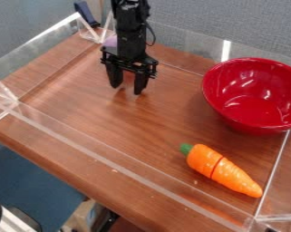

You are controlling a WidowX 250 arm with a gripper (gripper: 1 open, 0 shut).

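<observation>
My black gripper (pixel 126 83) hangs over the back-left part of the wooden table, its two fingers apart with nothing visible between them. Behind it, partly hidden, is a pale purple object (pixel 109 42). A red bowl (pixel 250 95) stands at the right, and an orange toy carrot (pixel 223 170) with a green top lies near the front right, in front of the bowl.
Clear plastic walls (pixel 144 187) edge the wooden surface (pixel 99 136). The middle and front left are bare. A small dark blue object (pixel 86 13) sits beyond the back-left corner.
</observation>
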